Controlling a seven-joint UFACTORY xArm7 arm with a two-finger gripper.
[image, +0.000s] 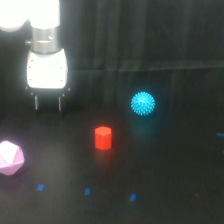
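My gripper (48, 104) hangs at the upper left, its two thin dark fingers apart and nothing visible between them. To its lower right, clear of the fingers, a small red block (103, 138) with a faceted outline stands on the dark surface. A light blue spiky ball (143, 103) lies farther right and somewhat farther back. At the left edge of the view sits a pink many-sided solid (11, 157), partly cut off by the frame.
Several small blue marks dot the dark surface (170, 170), one of them at the right edge. Dark cloth (150, 50) hangs behind. Open room lies between the objects and over the front right.
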